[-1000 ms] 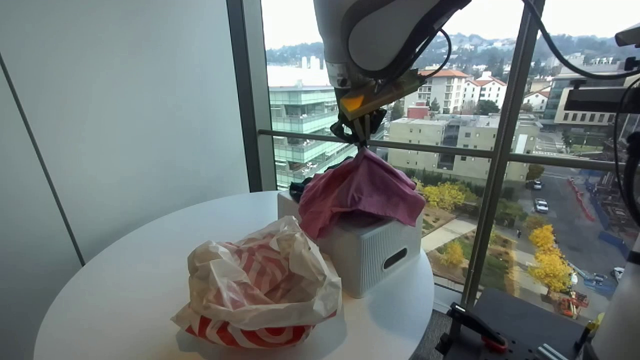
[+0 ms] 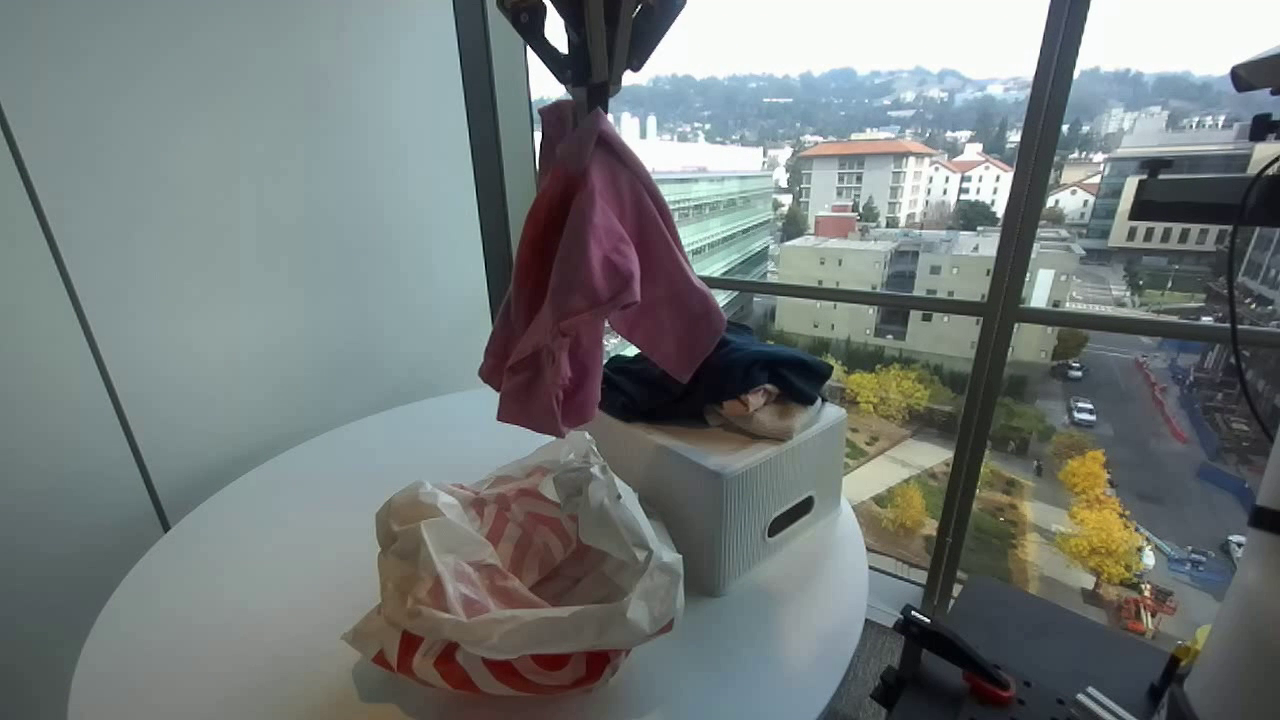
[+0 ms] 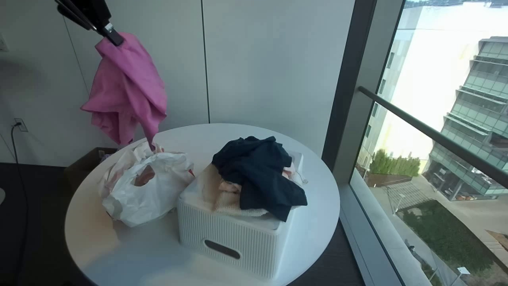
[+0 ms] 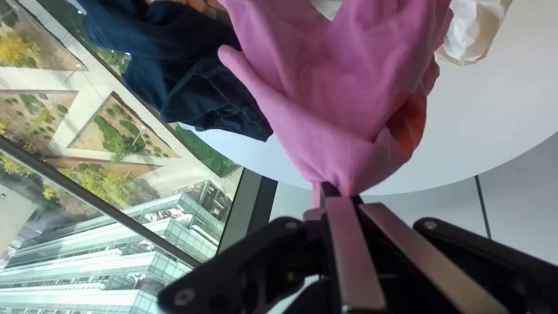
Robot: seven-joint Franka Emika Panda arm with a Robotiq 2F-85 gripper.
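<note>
A pink cloth (image 2: 588,258) hangs in the air from my gripper (image 2: 590,102), which is shut on its upper end. In the wrist view the bunched pink cloth (image 4: 335,104) meets the tips of the closed fingers (image 4: 351,246), with an orange-red patch showing in one fold. Below its lower edge stands a white and red plastic bag (image 2: 528,564), its mouth open upward. In exterior view 2 the cloth's lowest corner comes down in front of or just over the bag (image 3: 147,190); whether they touch I cannot tell.
A white ribbed box (image 3: 228,243) stands beside the bag on the round white table (image 2: 240,576). On top lie a dark navy cloth (image 3: 259,174) and a beige cloth (image 3: 238,205). Beyond the table is a large window with a metal rail (image 3: 438,138). The table's left side is bare.
The pink cloth was draped over the box, pinched at its peak. It has been lifted and carried left toward the bag, uncovering the navy and beige cloths. The bag has not moved.
</note>
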